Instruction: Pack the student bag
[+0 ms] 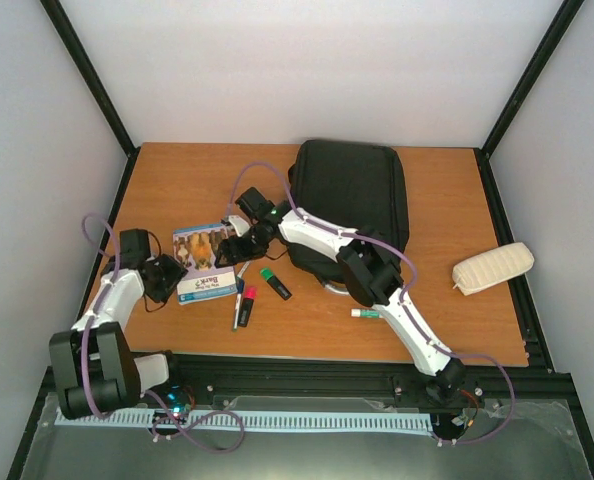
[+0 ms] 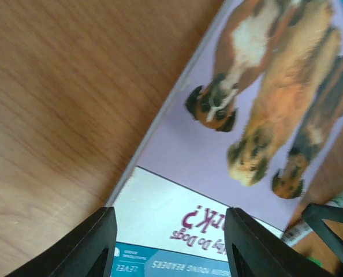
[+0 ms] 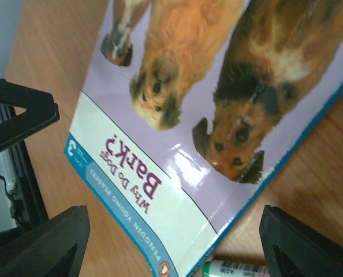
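The book (image 1: 205,280) with dogs on its purple cover lies flat on the table's left part. My left gripper is over its lower left edge, fingers apart, nothing visibly held. My right gripper hangs open over the book's right edge and title end. A black bag (image 1: 347,185) lies at the back centre. Green (image 1: 275,283) and pink-capped (image 1: 247,306) markers and pens (image 1: 237,305) lie right of the book. A cream pencil case (image 1: 493,267) sits at the far right.
A small green-and-white stick (image 1: 365,313) lies at the front centre, beside the right arm. The table's back left and right side (image 1: 457,190) are mostly clear.
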